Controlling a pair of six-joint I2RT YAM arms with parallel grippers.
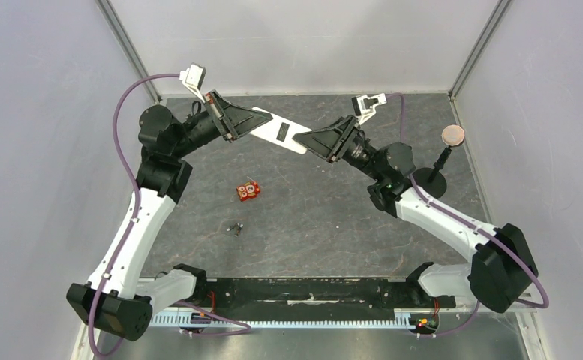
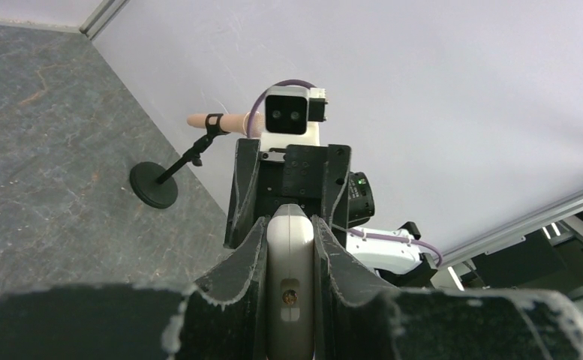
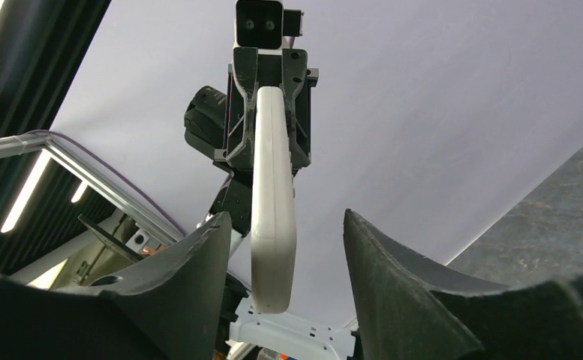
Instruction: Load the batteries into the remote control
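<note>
Held in the air between the arms, a white remote control (image 1: 279, 131) with a dark window is clamped in my left gripper (image 1: 234, 124); in the left wrist view its end (image 2: 289, 270) stands between the shut fingers. My right gripper (image 1: 314, 146) is at the remote's other end; in the right wrist view its parted fingers flank the remote's long white edge (image 3: 271, 195) with space on both sides. A small red pack, probably the batteries (image 1: 247, 190), lies on the floor below, its details too small to tell.
A black stand with a pale round top (image 1: 453, 136) is at the right edge. A small dark object (image 1: 235, 229) lies below the red pack. Walls enclose the grey floor (image 1: 311, 225), whose middle and front are largely clear.
</note>
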